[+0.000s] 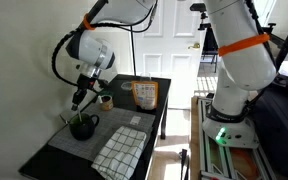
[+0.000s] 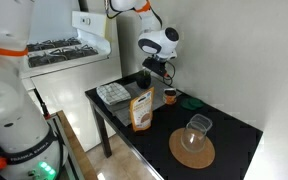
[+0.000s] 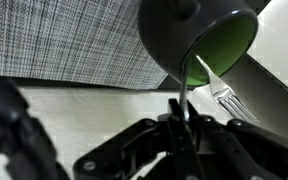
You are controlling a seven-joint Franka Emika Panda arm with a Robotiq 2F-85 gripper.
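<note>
A black mug [image 1: 82, 130] with a green inside stands on the grey mat by the wall. In the wrist view the mug [image 3: 191, 35] is close to the fingers, and a fork [image 3: 226, 95] leans out over its rim. My gripper is shut on the thin silver handle [image 3: 184, 88] of a utensil whose other end goes down into the mug. That lower end is hidden, so its kind cannot be told. In exterior view 1 my gripper [image 1: 79, 104] hangs just above the mug.
A checked cloth [image 1: 119, 152] lies in front of the mug. Behind are a small brown-and-white cup [image 1: 106, 102] and an orange-and-white bag [image 1: 145, 95]. In exterior view 2 a clear container [image 2: 197, 130] rests on a round brown mat [image 2: 192, 152]. Dark counter is bare around that mat.
</note>
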